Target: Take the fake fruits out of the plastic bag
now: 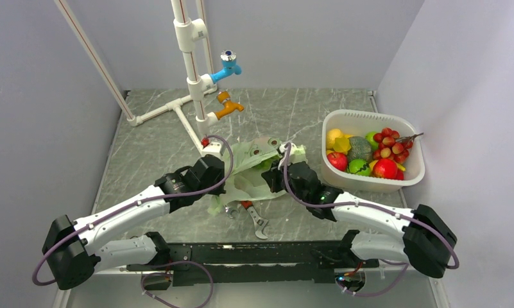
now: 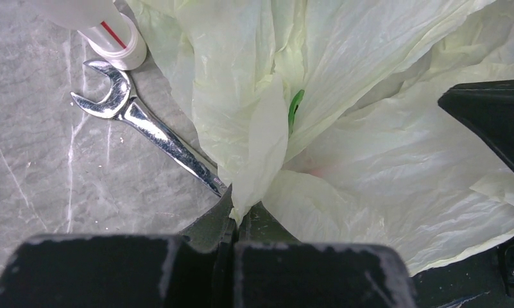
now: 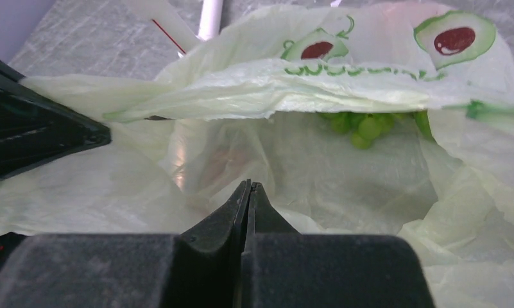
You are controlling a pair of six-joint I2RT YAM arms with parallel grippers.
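Observation:
A pale green plastic bag [image 1: 245,186] lies on the table between the two arms, its mouth spread open. Inside it, green grapes [image 3: 369,128] show under the upper edge of the mouth in the right wrist view, partly hidden by the film. My left gripper is shut on a pinched fold of the bag [image 2: 262,144]. At the bag's mouth my right gripper is shut with nothing between its fingertips, and the grapes lie beyond them, apart from them. A faint reddish shape behind the film is too blurred to name.
A white basket [image 1: 372,183] full of fake fruits stands at the right. Near the bag's front lie an adjustable wrench [image 1: 258,223] and a chrome wrench [image 2: 153,131]. White pipes [image 1: 191,64] with blue [image 1: 228,67] and orange taps [image 1: 228,106] rise behind.

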